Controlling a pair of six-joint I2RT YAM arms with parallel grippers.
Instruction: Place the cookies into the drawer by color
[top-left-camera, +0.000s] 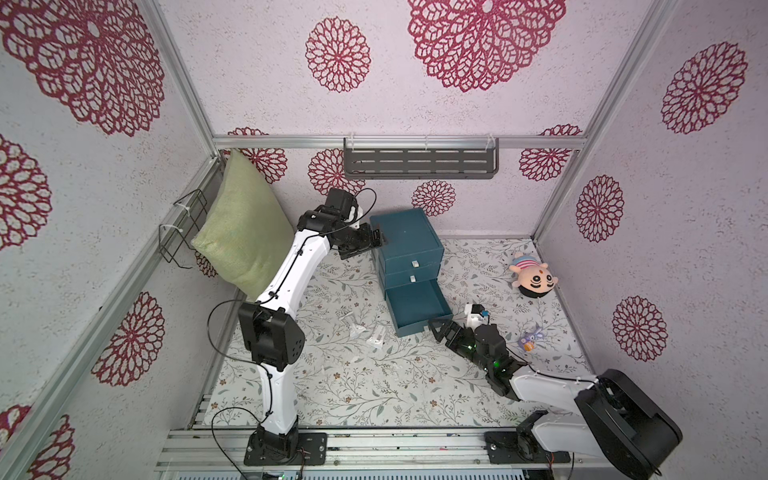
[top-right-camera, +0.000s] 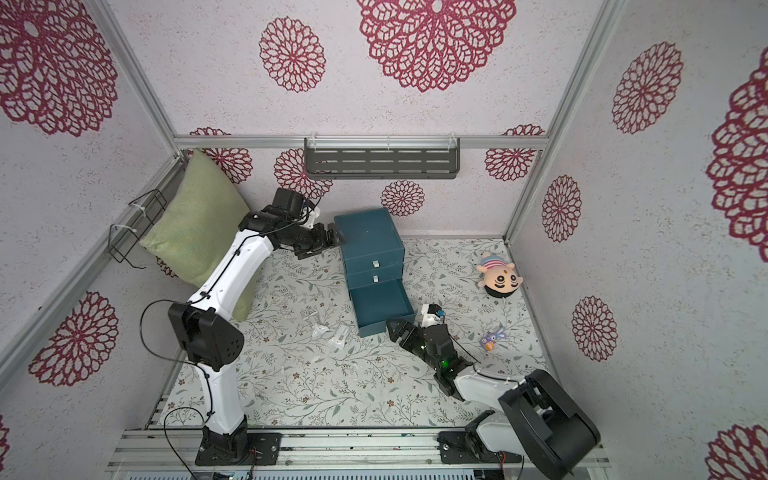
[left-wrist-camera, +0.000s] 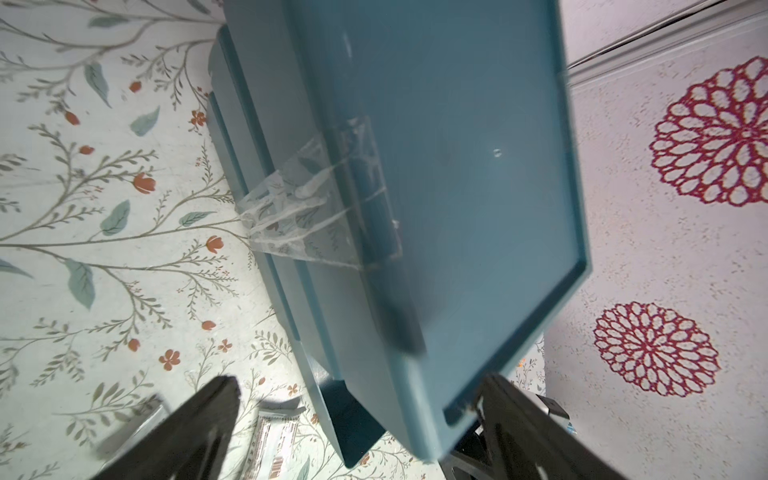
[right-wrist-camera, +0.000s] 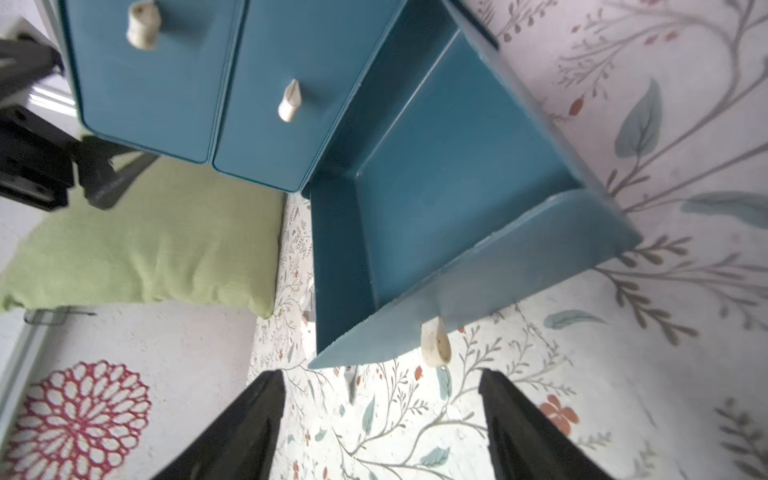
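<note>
A blue cabinet (top-left-camera: 408, 234) of stacked drawers stands at the back middle; its bottom drawer (right-wrist-camera: 456, 168) is pulled out and empty. A pale knob (right-wrist-camera: 435, 342) sticks out from that drawer's front. My right gripper is open in front of the knob, clear of it, holding nothing. Beside the cabinet's upper left side, my left gripper is open, its fingers apart near the cabinet's top edge. Two small clear wrapped packets, perhaps the cookies, lie on the floor: one packet (top-left-camera: 353, 328) and another packet (top-left-camera: 377, 335), left of the open drawer. Their colors are unclear.
A green cushion (top-left-camera: 244, 228) leans on the left wall. A plush doll (top-left-camera: 533, 277) lies at the right, with a small purple toy (top-left-camera: 529, 339) in front of it. A grey rack (top-left-camera: 421, 163) hangs behind the cabinet. The front floor is mostly clear.
</note>
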